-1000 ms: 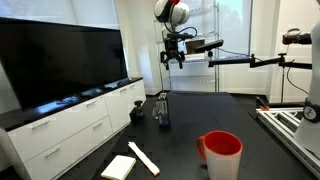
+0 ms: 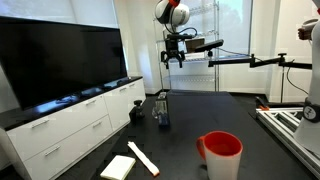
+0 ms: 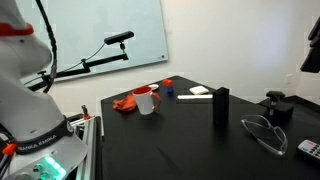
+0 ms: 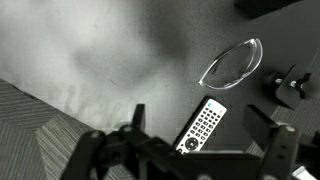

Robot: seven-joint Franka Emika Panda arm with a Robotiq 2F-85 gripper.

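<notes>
My gripper is open, its two dark fingers wide apart with nothing held between them. Under it in the wrist view lies a white remote control (image 4: 201, 125) with rows of dark buttons, on the dark table. Exterior view 1 shows the gripper (image 2: 173, 59) raised well above the far end of the table. Only part of the gripper's dark body enters exterior view 2 at the right edge, above the remote (image 3: 311, 148). Near the remote is a clear, thin-outlined oval item (image 4: 257, 58); exactly what it is, I cannot tell.
A black upright box (image 3: 221, 108) and a small black device (image 3: 279, 104) stand near the clear item. A white mug with a red inside and handle, a white stick-like item (image 2: 143, 159) and a pale flat square (image 2: 118, 168) occupy the other end. Bare table (image 3: 165, 150) lies between.
</notes>
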